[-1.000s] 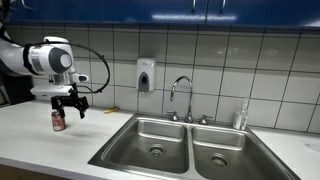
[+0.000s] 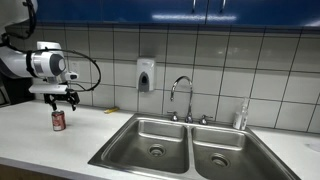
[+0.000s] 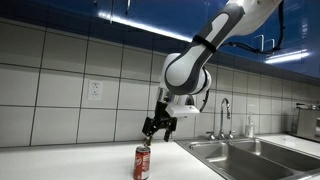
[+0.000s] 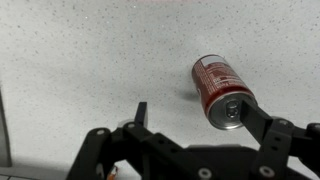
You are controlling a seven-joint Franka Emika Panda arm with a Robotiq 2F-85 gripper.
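Observation:
A dark red can [image 2: 58, 120] stands upright on the white counter at the left of the first exterior view. In the second exterior view the can [image 3: 142, 162] is at the front, left of the sink. My gripper [image 2: 62, 99] is open above the can with nothing between its fingers. From the wrist, the can [image 4: 222, 92] appears right of the middle, close to the right finger [image 4: 254, 116], while the left finger [image 4: 141, 115] is over bare counter. The gripper does not seem to touch it.
A double sink [image 2: 190, 150] with a tall faucet [image 2: 182, 95] takes up the middle of the counter. A soap bottle [image 2: 241, 117] stands behind it at the right. A small yellow object [image 2: 111, 110] lies near the wall. Counter around the can is clear.
My gripper has moved left in the first exterior view, from the right of the can to above it. The can has not visibly moved.

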